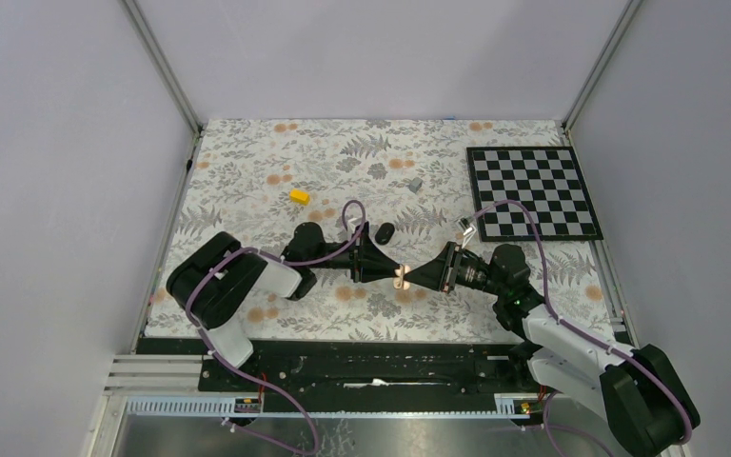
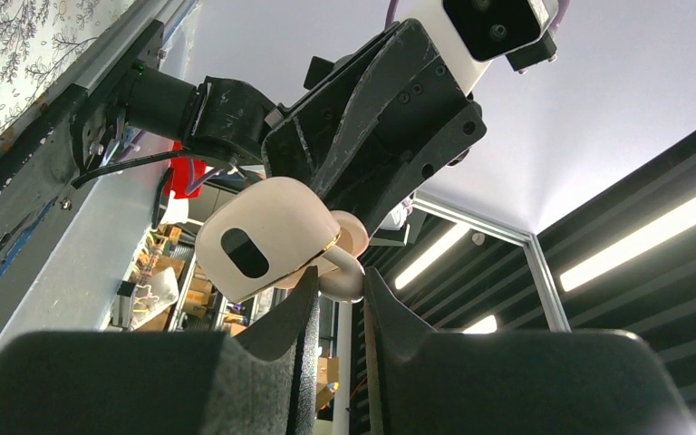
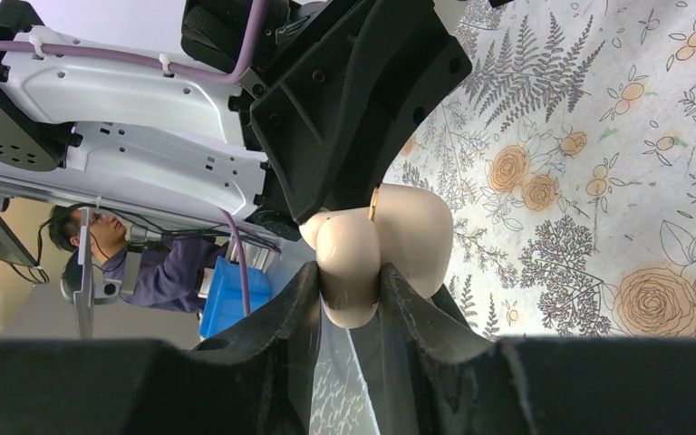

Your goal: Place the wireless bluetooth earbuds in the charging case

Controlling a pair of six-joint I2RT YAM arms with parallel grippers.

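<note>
The pale pink charging case [image 1: 401, 277] is held off the table between my two grippers, which face each other. In the left wrist view the case [image 2: 267, 237] shows a dark oval window and a gold edge. A pale earbud [image 2: 343, 279] sits at the case, its rounded end between the fingertips of my left gripper. Those fingers stand a little apart; whether they grip the earbud is unclear. My right gripper is shut on a rounded part of the case [image 3: 349, 263]. The inside of the case is mostly hidden.
On the patterned table lie a black oval object [image 1: 385, 233], a yellow block [image 1: 299, 196] and a small grey piece [image 1: 415, 184]. A checkered board [image 1: 535, 192] occupies the back right. Mostly bare tabletop surrounds the grippers, with the black oval object lying just behind them.
</note>
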